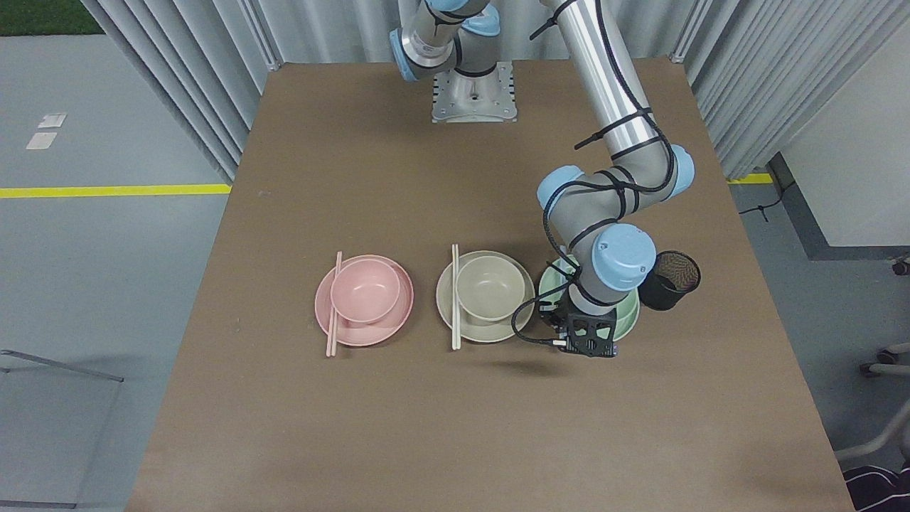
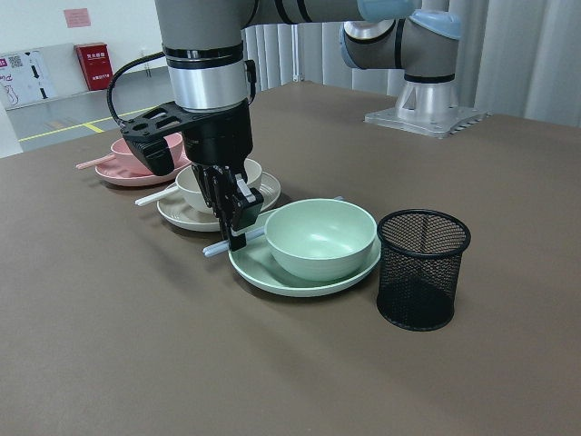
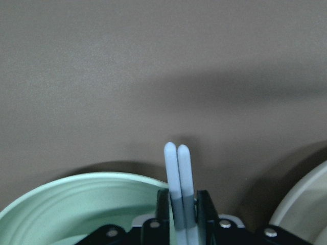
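My gripper point(image 2: 238, 232) is low at the near left rim of the green plate point(image 2: 300, 289), its two fingers shut on a pair of pale chopsticks point(image 3: 180, 176) in the wrist view. The green bowl point(image 2: 320, 236) sits on that plate, largely hidden under my arm in the front view. To its left are a cream bowl point(image 1: 490, 286) and plate with white chopsticks point(image 1: 456, 328), then a pink bowl point(image 1: 365, 290) on a pink plate with pink chopsticks point(image 1: 332, 333).
A black mesh pen holder point(image 1: 670, 280) stands just right of the green set. My arm point(image 1: 473, 94) is mounted at the back of the table point(image 1: 478, 409). The front half of the table is clear.
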